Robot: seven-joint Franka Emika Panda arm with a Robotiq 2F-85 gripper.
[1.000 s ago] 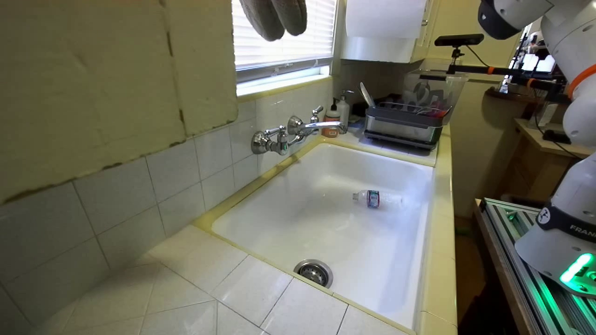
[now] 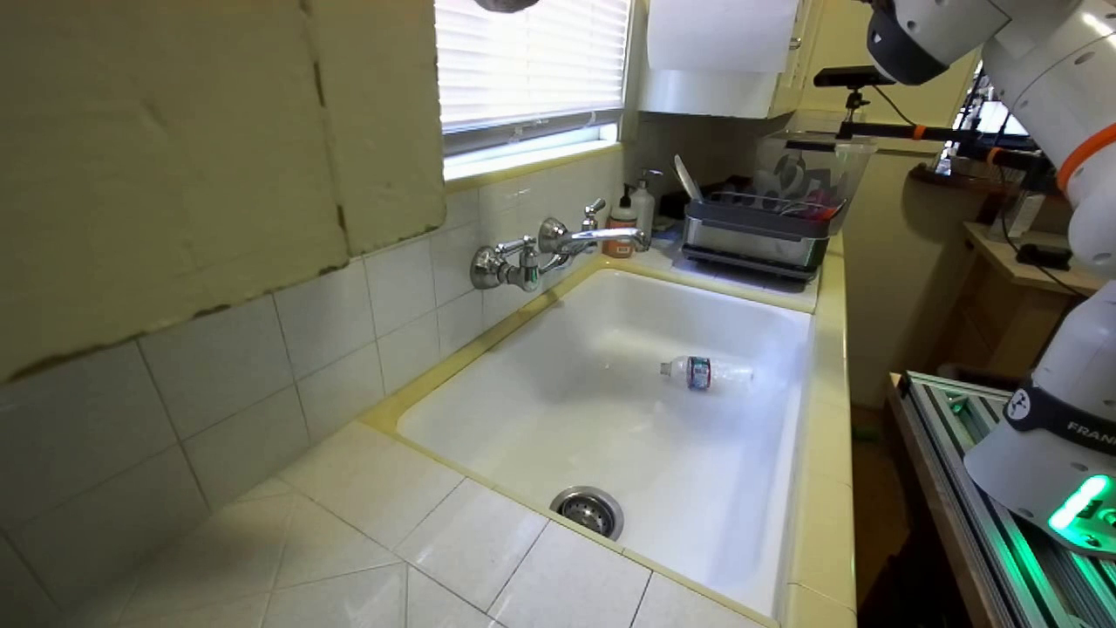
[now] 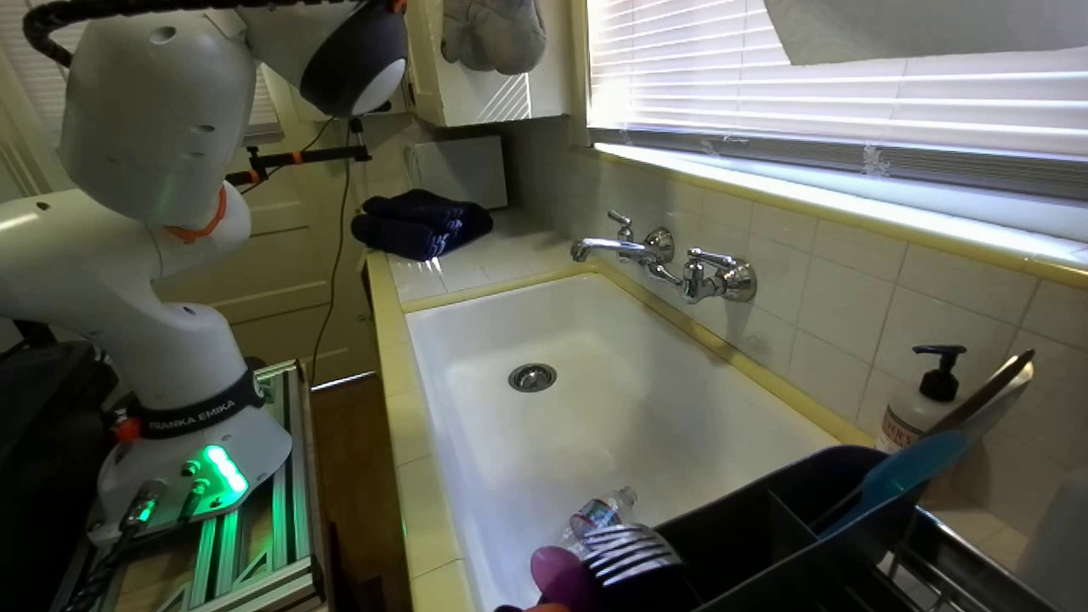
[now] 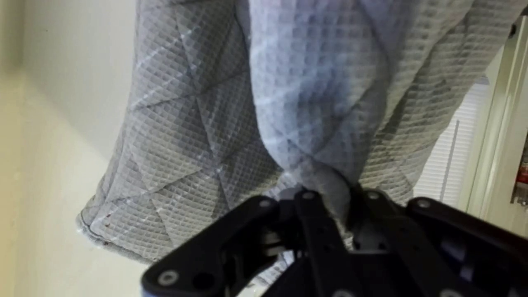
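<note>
Grey quilted cloth, looking like an oven mitt (image 4: 317, 94), fills much of the wrist view. My gripper is shut on a fold of it, and the fabric spreads out beyond the fingertips. In exterior view 2 the mitt (image 3: 495, 36) hangs high at the top, in front of the cabinet beside the window. Only its lower tip shows at the top edge of exterior view 1. Both exterior views leave the gripper out of frame.
Below lies a white sink (image 2: 502, 419) with a plastic bottle (image 2: 706, 373) in it. A chrome faucet (image 2: 596, 239) juts from the tiled wall. Dish rack (image 2: 758, 225) and soap bottles (image 2: 620, 225) stand at one end; dark folded cloth (image 3: 423, 224) lies on the other counter.
The mitt has risen, so that only its tip still shows in exterior view 1. The upper arm has shifted a little to the left there. The bottle has stayed put.
</note>
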